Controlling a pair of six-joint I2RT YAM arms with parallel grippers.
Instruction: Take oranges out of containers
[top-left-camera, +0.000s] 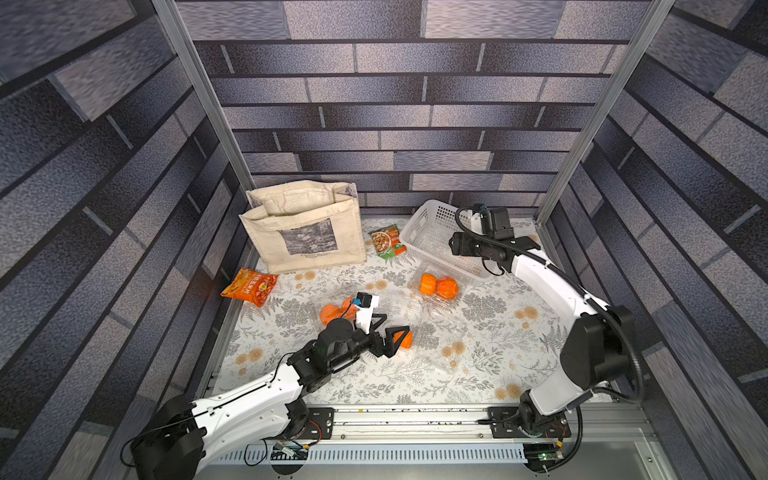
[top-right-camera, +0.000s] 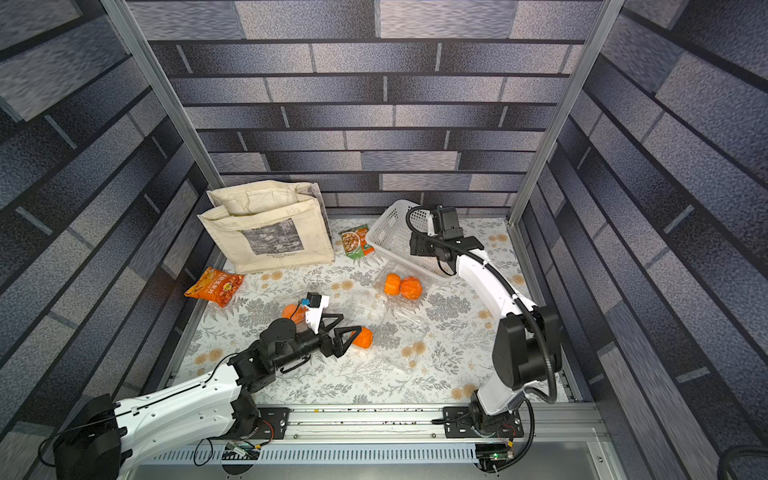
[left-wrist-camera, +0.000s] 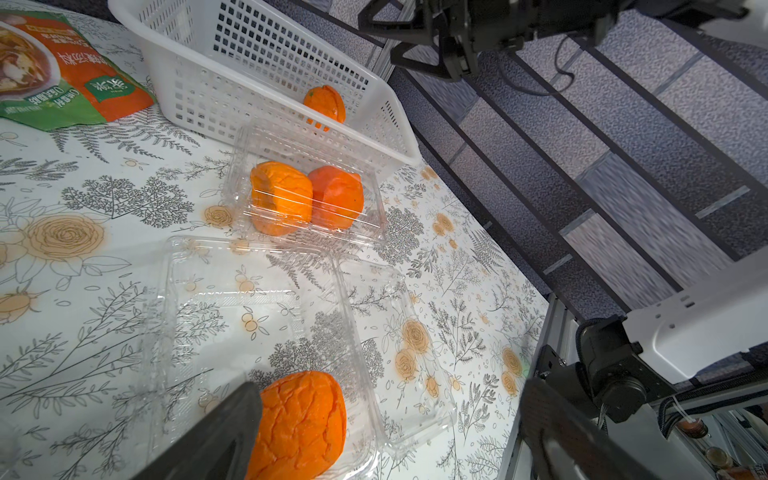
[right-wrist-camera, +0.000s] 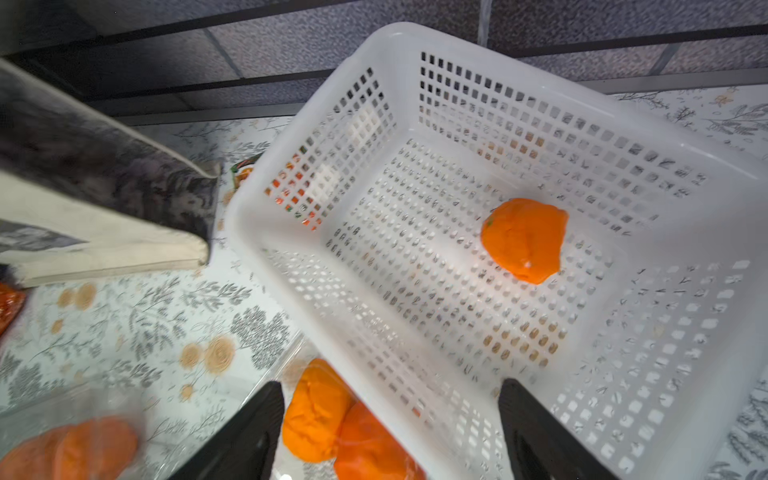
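A lone orange (left-wrist-camera: 302, 428) sits at the near end of an open clear plastic container (left-wrist-camera: 340, 300). My left gripper (top-left-camera: 392, 337) is open at that orange, its left finger (left-wrist-camera: 220, 436) overlapping the fruit's side in the wrist view. Above the white basket (right-wrist-camera: 344, 328), my right gripper stands open, with nothing held. Inside the basket rests another orange (right-wrist-camera: 525, 240), clear of the fingers. Two more oranges (top-left-camera: 438, 285) lie in a clear container (left-wrist-camera: 304, 188) against the basket's near side. Further oranges (top-left-camera: 329, 312) show at left, partly behind my left arm.
A cream cloth bag (top-left-camera: 308, 232) stands at the back left, with an orange snack packet (top-left-camera: 249, 286) in front of it. A green-and-orange packet (top-left-camera: 388, 241) lies between bag and basket. The front right of the table (top-left-camera: 512, 352) is free.
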